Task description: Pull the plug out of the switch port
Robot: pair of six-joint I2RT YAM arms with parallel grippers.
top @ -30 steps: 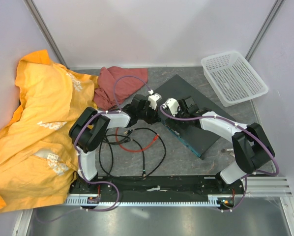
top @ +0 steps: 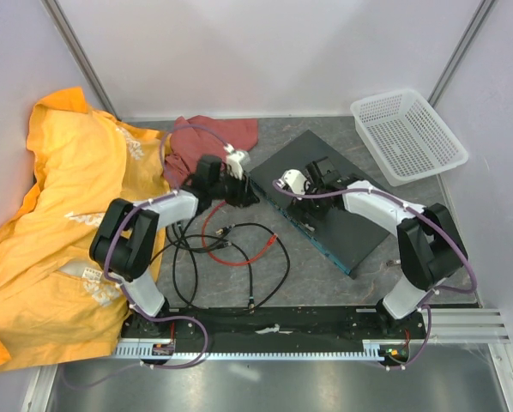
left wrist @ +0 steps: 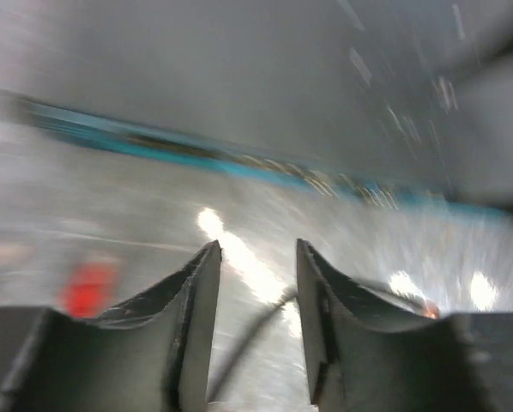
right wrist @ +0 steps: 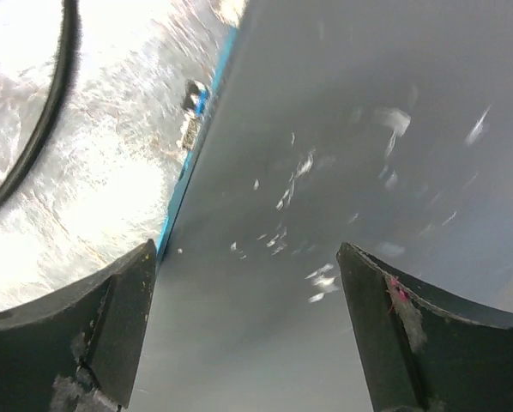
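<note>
The dark flat switch (top: 359,227) lies slantwise on the table, its blue port edge (top: 329,251) facing the cables. My left gripper is off to the left of that edge, its fingers (left wrist: 201,322) apart with nothing held between them. A black cable (left wrist: 248,343) runs behind the gap, on the table. Over the switch, near its port edge, my right gripper is open and empty. In the right wrist view a small dark piece (right wrist: 190,94) shows at the blue edge; whether it is a plug cannot be told.
Black cables (top: 286,266) and a red cable (top: 226,263) lie coiled on the table left of the switch. A red cloth (top: 209,142) and yellow cloth (top: 59,223) are on the left. A white basket (top: 408,137) stands at the back right.
My left arm has drawn back leftward, away from the switch's port edge. The right arm has shifted slightly; its gripper stays over the switch. The switch has not moved.
</note>
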